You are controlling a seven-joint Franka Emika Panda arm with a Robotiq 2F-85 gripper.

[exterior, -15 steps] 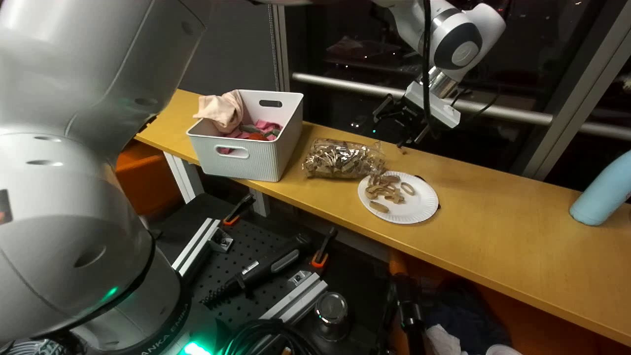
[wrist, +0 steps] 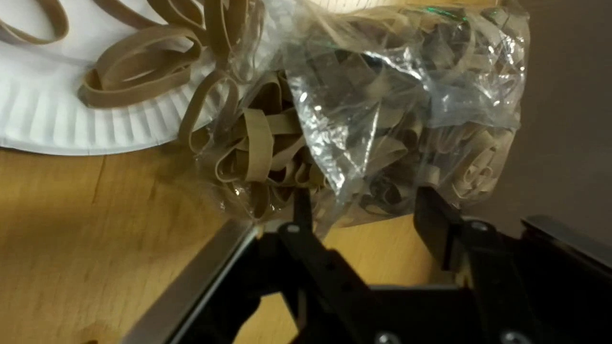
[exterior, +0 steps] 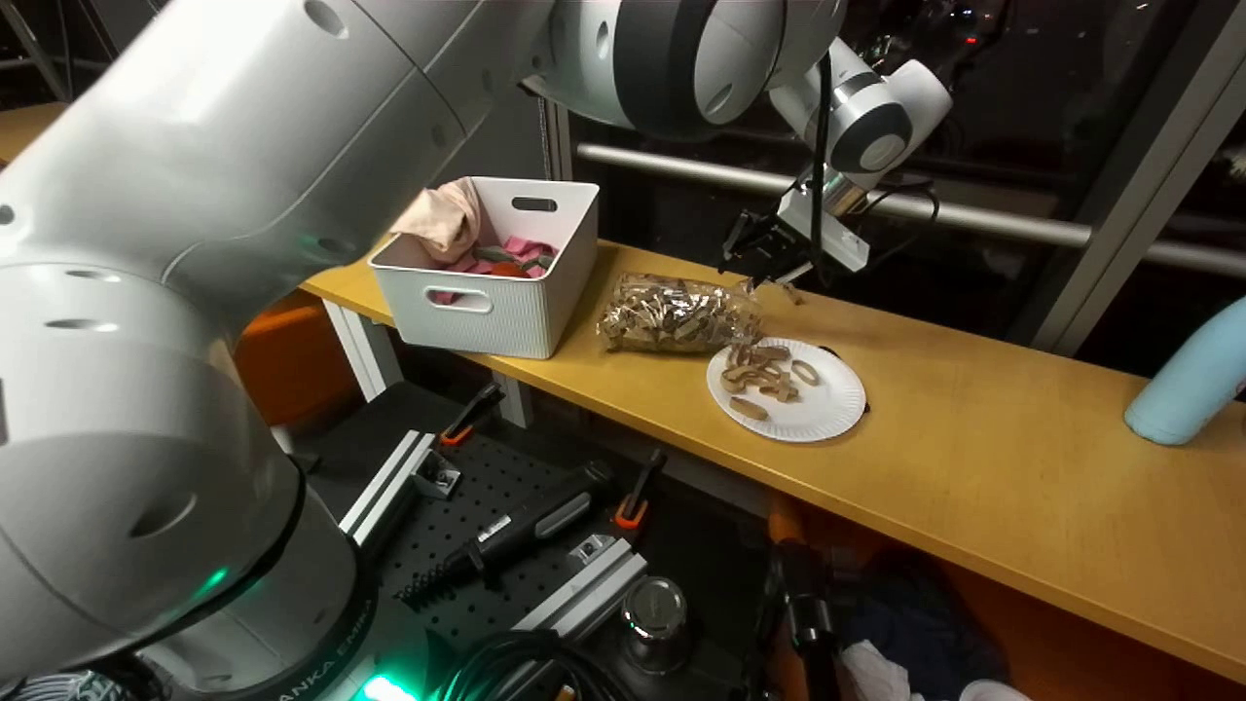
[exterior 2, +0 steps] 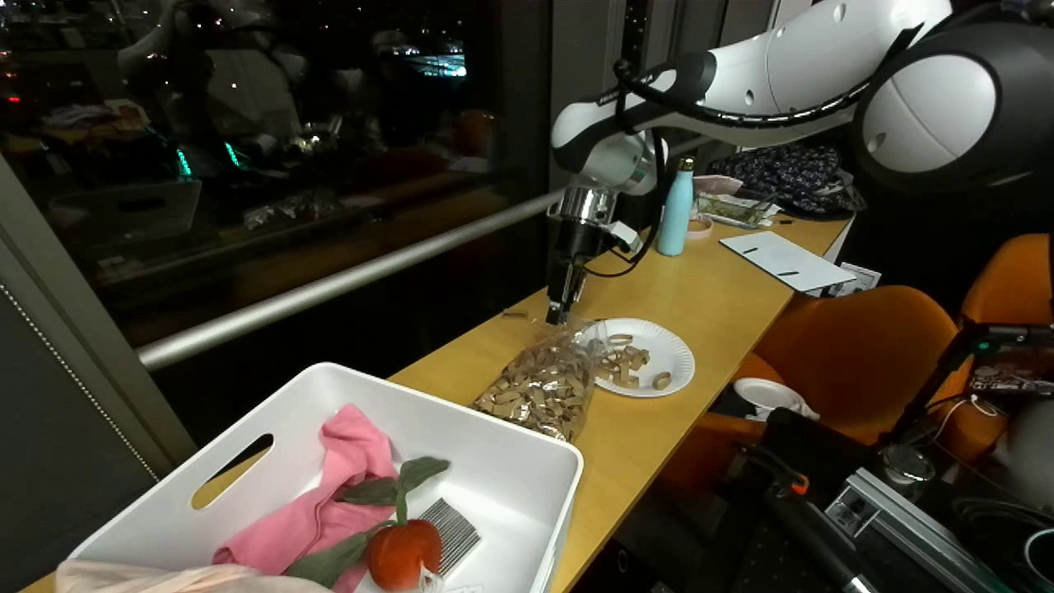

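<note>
A clear plastic bag full of tan rubber bands (exterior: 677, 313) lies on the table, its crinkled film catching the light. Beside it is a white paper plate (exterior: 824, 409) holding several loose rubber bands (exterior 2: 622, 364). My gripper is at the bag's window-side edge, pointing down, fingers apart. In the wrist view, a loose flap of film (wrist: 335, 209) reaches between the two fingertips, close to the left one; whether they touch it I cannot tell. From the second exterior view, the fingertips (exterior 2: 558, 315) appear just over the bag's edge near the plate.
A white bin (exterior 2: 533, 494) with pink cloth and a red fruit-like item stands beside the bag. The window rail (exterior: 993, 218) runs behind the table. Beyond the plate the table (exterior: 993, 467) is clear up to a blue bottle (exterior: 1191, 380).
My gripper has moved down and toward the bag, from above the table's window side. The bag and plate look unmoved.
</note>
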